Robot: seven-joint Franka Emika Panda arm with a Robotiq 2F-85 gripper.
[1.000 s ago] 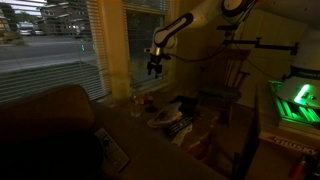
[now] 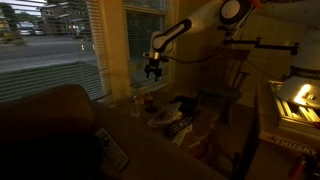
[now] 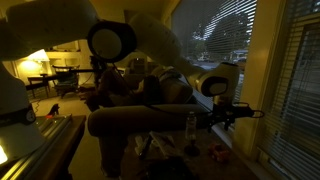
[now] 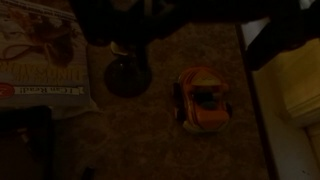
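Observation:
High over the table, near the window, my gripper (image 2: pixel 153 72) hangs clear of the objects below. In the wrist view its dark fingers (image 4: pixel 275 42) stand wide apart at the top, open, with nothing between them. Below them on the dark tabletop lies an orange toy car (image 4: pixel 203 100) with dark wheels. To its left is a dark, round, bottle-like object (image 4: pixel 127 74), partly covered by the gripper. A clear bottle (image 3: pixel 190 126) stands upright in exterior view 2, and a small reddish object (image 3: pixel 218 153) lies to its right.
A printed book or packet (image 4: pixel 42 62) lies at the left of the wrist view, with a black object (image 4: pixel 25 142) below it. A remote-like item (image 2: pixel 112 150) rests on the left. Window blinds (image 3: pixel 295 90) stand close beside the gripper. The room is dim.
The gripper has shifted slightly left and down in exterior view 1. The light at the right-hand unit has turned from green to yellow-white. The table objects look unmoved.

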